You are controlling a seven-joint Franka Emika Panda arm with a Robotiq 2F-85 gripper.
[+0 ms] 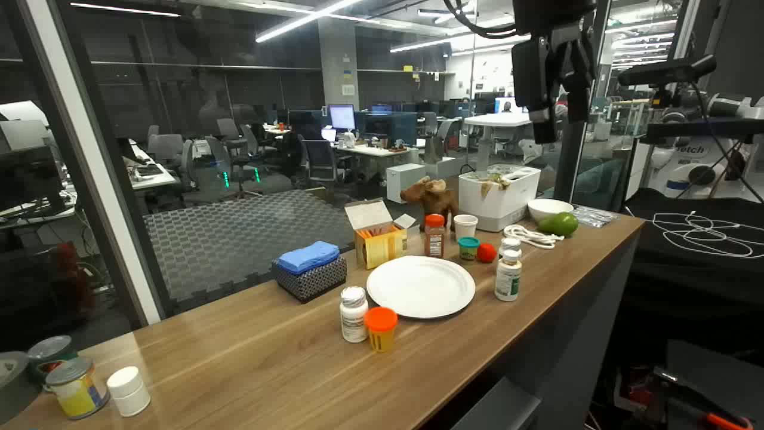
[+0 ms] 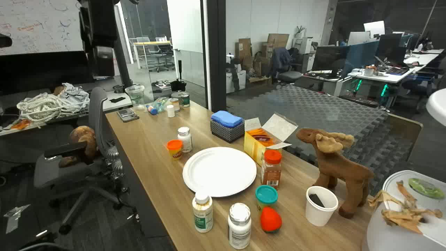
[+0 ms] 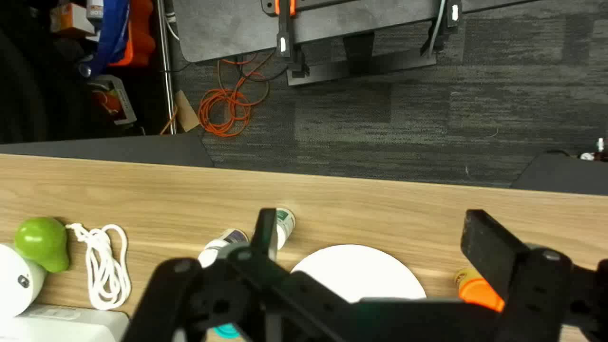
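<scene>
My gripper is open, its two black fingers wide apart with nothing between them. It hangs high above the table, seen at the upper right in exterior view 1 and the upper left in exterior view 2. Below it lies a white plate (image 1: 421, 286), empty and flat. On one side of the plate stand an orange-lidded yellow tub (image 1: 381, 329) and a white bottle (image 1: 354, 314). Opposite them are two more white bottles, one with a green label (image 2: 202, 212), and a red ball-like object (image 2: 270, 219) near a teal-lidded tub (image 2: 266, 196).
Behind the plate stand a tissue box (image 1: 308, 272), an open yellow carton (image 1: 381, 243), a red-capped jar (image 2: 271, 169), a white cup (image 2: 321, 205) and a toy moose (image 2: 340, 167). A rope (image 3: 106, 267) and green pear (image 3: 43, 244) lie farther along. The table's front edge strip is clear.
</scene>
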